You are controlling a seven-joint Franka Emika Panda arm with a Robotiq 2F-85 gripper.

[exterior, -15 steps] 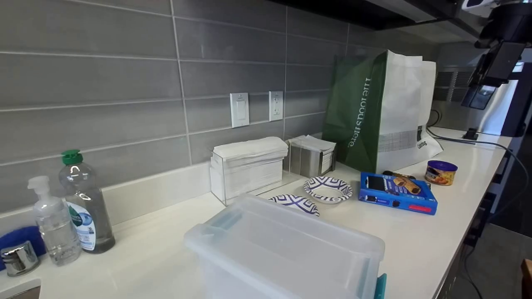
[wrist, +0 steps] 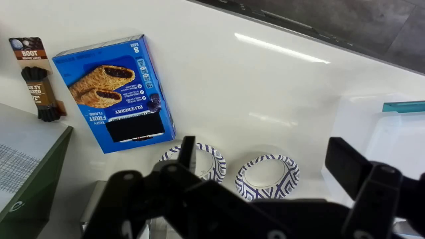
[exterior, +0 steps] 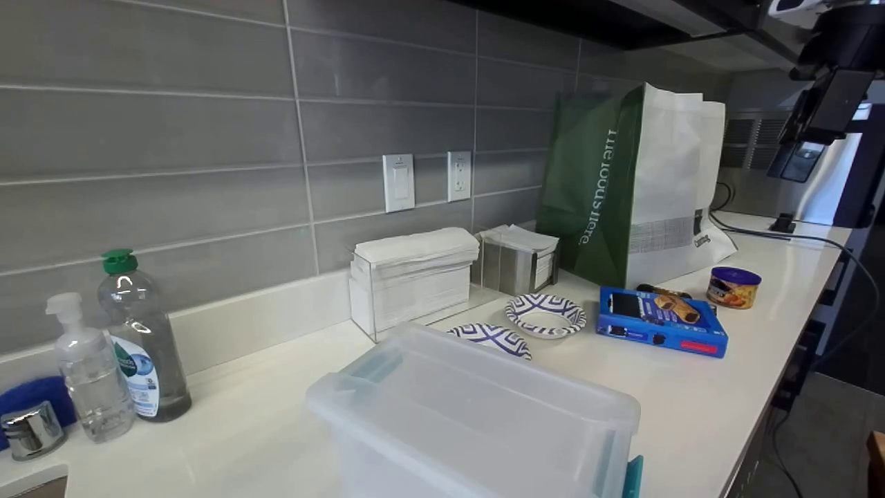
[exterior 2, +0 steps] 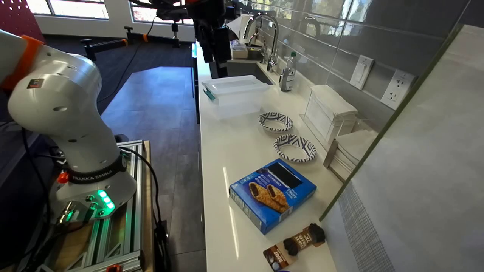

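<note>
My gripper is open, its two dark fingers wide apart with nothing between them. It hangs high above the counter, and two patterned paper bowls show below it in the wrist view: one bowl (wrist: 215,165) partly behind a finger, the other bowl (wrist: 293,177) in the gap. A blue fruit bar box (wrist: 149,93) lies flat on the counter beside the bowls. Behind the box is a pack of boot laces (wrist: 39,89). The clear lidded bin (exterior: 489,398) stands closed on the counter; in the wrist view a finger covers part of it.
Against the wall stand a paper towel holder (exterior: 415,286), a napkin holder (exterior: 518,265) and a tall paper bag (exterior: 676,182). A purple-lidded can (exterior: 733,289) is near the bag. Soap bottles (exterior: 145,348) stand by the sink. Bare counter (exterior 2: 227,149) runs along the front edge.
</note>
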